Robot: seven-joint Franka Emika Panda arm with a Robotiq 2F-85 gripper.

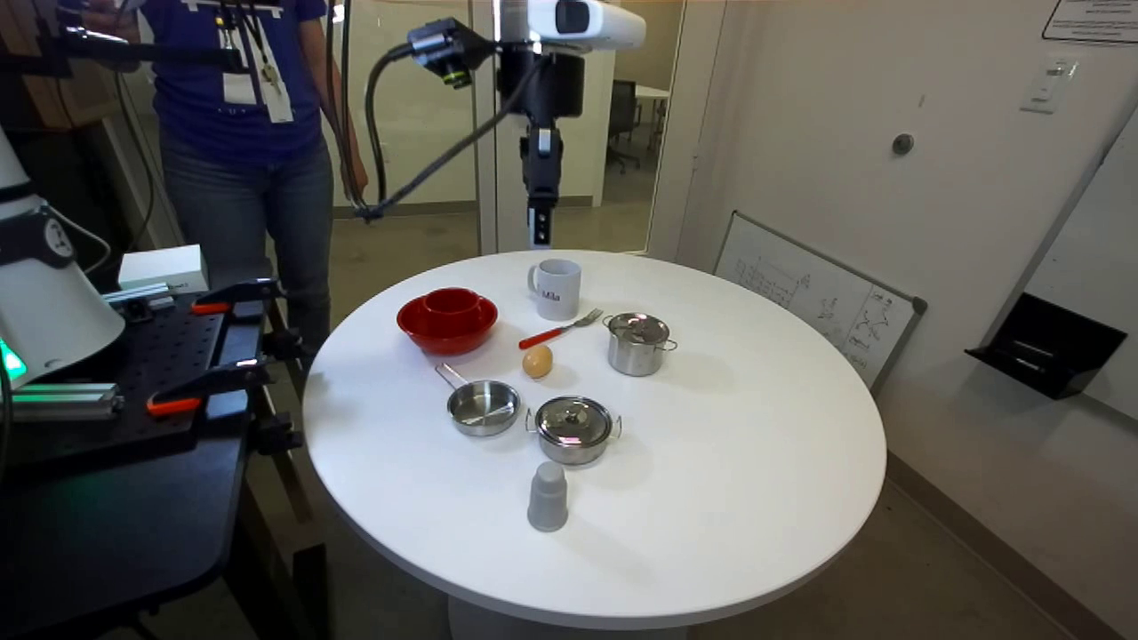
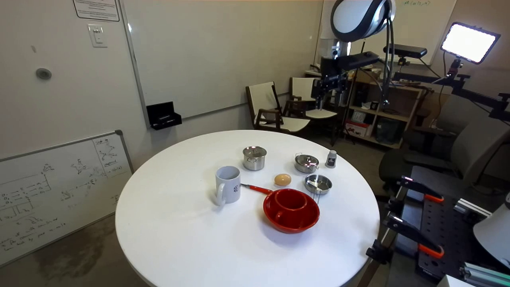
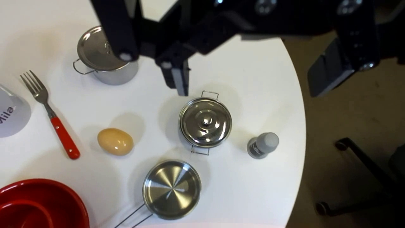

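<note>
My gripper hangs high above the round white table, its two fingers wide apart and nothing between them in the wrist view. In that view a lidded low pot lies below the gap, with a grey shaker to its right. A taller lidded pot is partly covered by the gripper's body. An egg rests between a red-handled fork and the low pot. Near the bottom are a small steel pan and a red bowl; a white mug stands upright by the fork.
A red cup sits inside the bowl. The table's right side in the first exterior view is bare. A black side bench with clamps stands left of the table, and a person is behind it.
</note>
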